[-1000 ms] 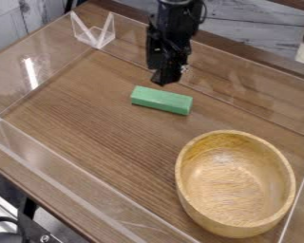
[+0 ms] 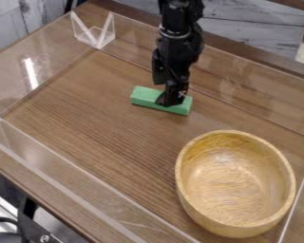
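A green rectangular block (image 2: 148, 101) lies flat on the wooden table, a little above the middle of the view. My black gripper (image 2: 170, 90) reaches down from the top, open, with its fingertips low at the block's upper right part. Whether they touch it is hard to tell.
A large yellow bowl (image 2: 234, 213) takes up the lower right. A clear plastic object (image 2: 94, 28) stands at the back left. Bare table (image 2: 79, 142) spreads left of and below the block. A pale board runs along the back right edge.
My gripper has come down and forward from above and behind the green block to its upper edge. The block and bowl look unmoved.
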